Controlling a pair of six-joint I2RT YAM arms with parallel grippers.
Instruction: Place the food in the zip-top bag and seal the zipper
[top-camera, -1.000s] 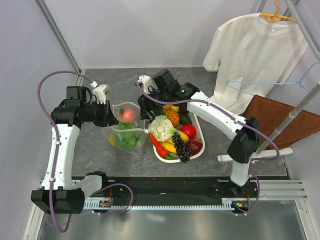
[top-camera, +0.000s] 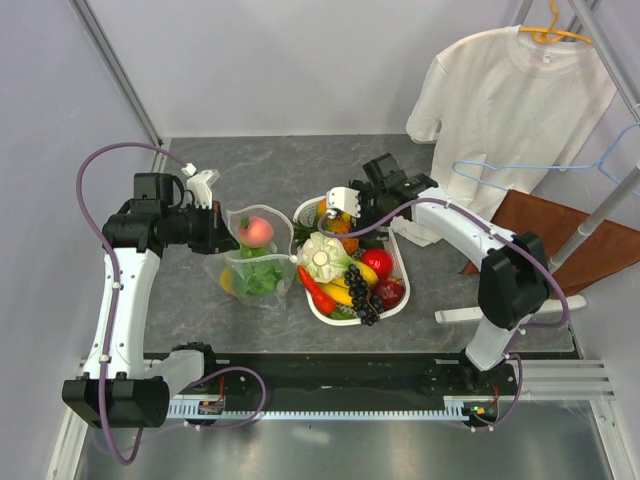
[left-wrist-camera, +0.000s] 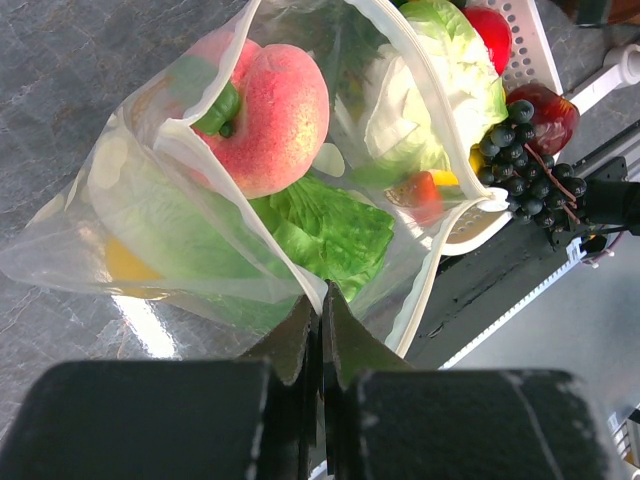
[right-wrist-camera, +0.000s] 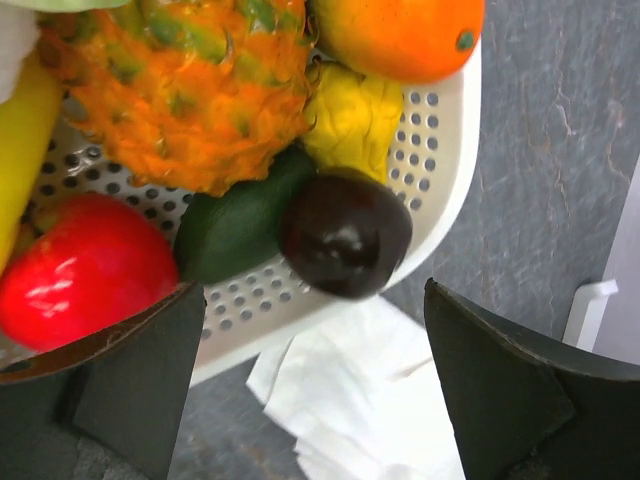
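Observation:
The clear zip bag (top-camera: 240, 290) stands open on the left, a peach (left-wrist-camera: 275, 120) and leafy greens (left-wrist-camera: 320, 230) inside. My left gripper is shut on the bag's rim. My right gripper is open over the back of a white basket (right-wrist-camera: 450, 180) of produce, above a dark round item (right-wrist-camera: 345, 230), a green oblong one (right-wrist-camera: 225, 230) and a spiky orange fruit (right-wrist-camera: 190, 100). Cauliflower (top-camera: 323, 258), grapes (top-camera: 362, 295) and red and yellow produce also sit in the basket.
A white T-shirt (top-camera: 510, 110) on a hanger and a brown cloth (top-camera: 590, 250) are at right, by a metal pole and blue hanger. A white cloth (right-wrist-camera: 360, 400) lies to the right of the basket. Grey table shows at top left.
My right gripper has moved right from beside the bag to over the back of the basket. The left arm is unmoved.

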